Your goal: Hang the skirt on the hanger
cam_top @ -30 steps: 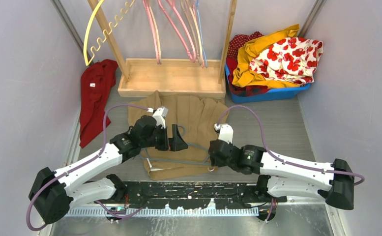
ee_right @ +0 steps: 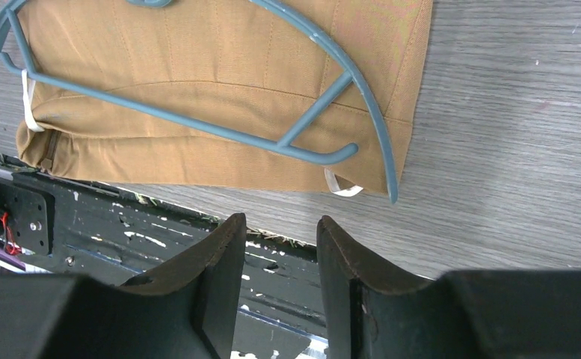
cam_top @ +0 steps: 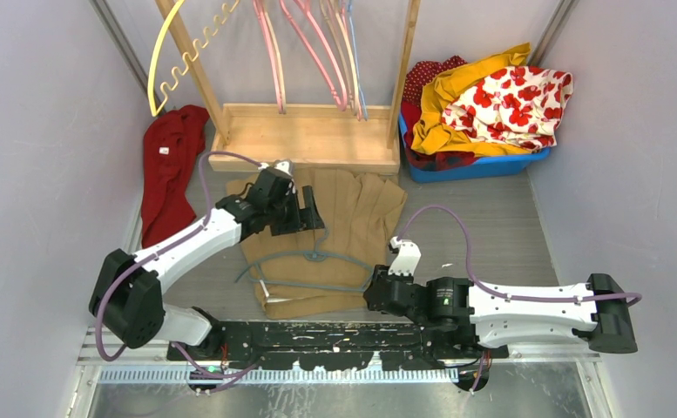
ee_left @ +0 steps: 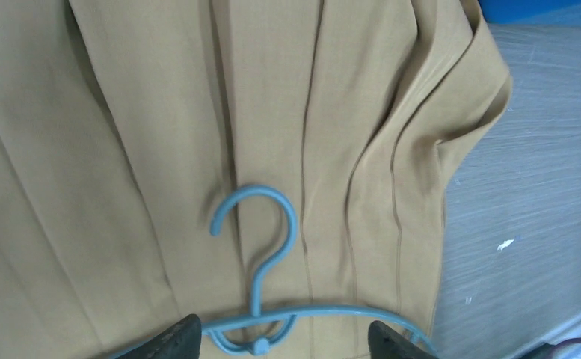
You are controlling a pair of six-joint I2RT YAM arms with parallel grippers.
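A tan pleated skirt (cam_top: 335,205) lies flat on the grey floor, its waistband toward the front edge. On top of it rests a blue hanger (cam_top: 339,256), hook (ee_left: 291,224) pointing to the back. White loops show at both waistband corners; the right loop (ee_right: 341,184) is beside the hanger's lower hook (ee_right: 343,154). My left gripper hovers behind the hanger's middle, fingers apart, nothing held between them. Near the skirt's front right corner is my right gripper, part open and empty, its fingertips just short of the waistband.
Behind the skirt stands a wooden rack (cam_top: 304,161) with several hangers. A blue basket (cam_top: 474,169) full of clothes sits at the back right. A dark red garment (cam_top: 167,174) lies at the left. Floor to the right of the skirt is clear.
My left gripper has moved back and slightly left, uncovering the hanger's centre. The right gripper has shifted toward the front edge. Skirt and hanger appear unmoved.
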